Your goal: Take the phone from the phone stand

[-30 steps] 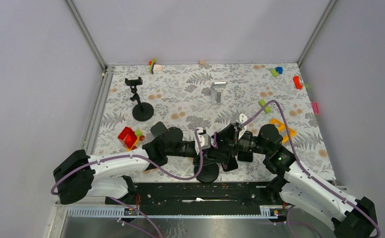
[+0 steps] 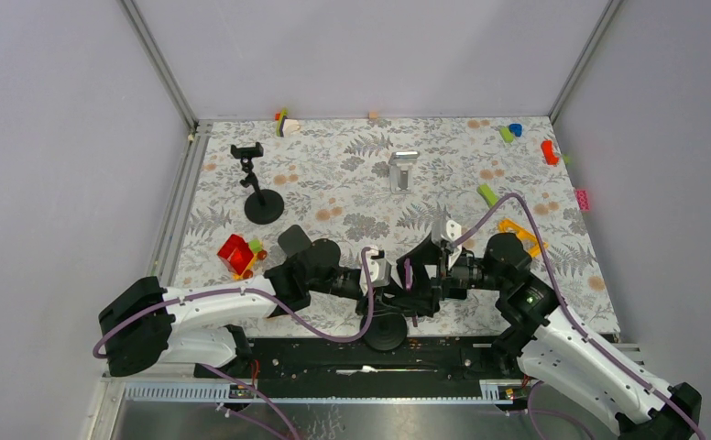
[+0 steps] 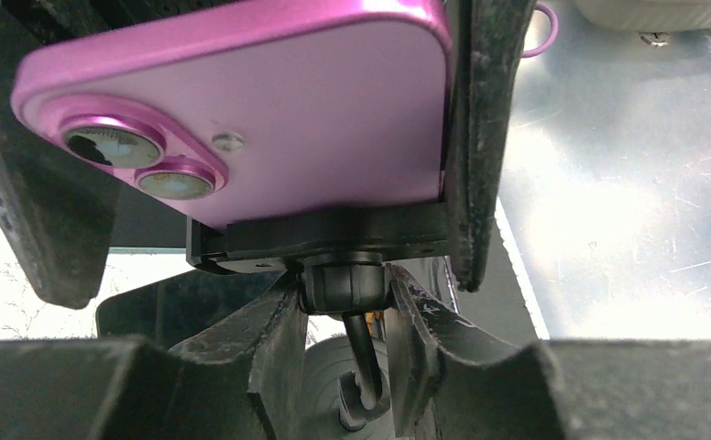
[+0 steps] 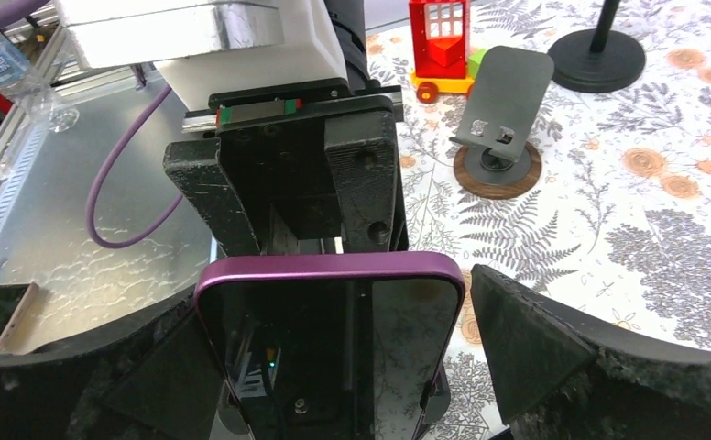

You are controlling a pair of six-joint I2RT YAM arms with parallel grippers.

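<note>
In the left wrist view, a pink phone shows its back and two camera lenses. Its lower edge meets the black bracket of a phone stand. My left gripper is shut on the joint under that bracket. The stand's round base rests near the table's front edge. In the right wrist view, the phone's dark screen and pink rim lie between the fingers of my right gripper, which is open around it. From above, both grippers largely hide the phone; whether both right fingers touch it, I cannot tell.
Dark phones lie flat below, one partly hidden by the right arm. A grey stand, a red toy and a black tripod-like stand are on the left. The table's back middle holds a silver stand.
In the top view, the phone's pink edge and my right gripper have shifted slightly right and toward the front. The stand's base has crept forward a little. My left arm is nearly still.
</note>
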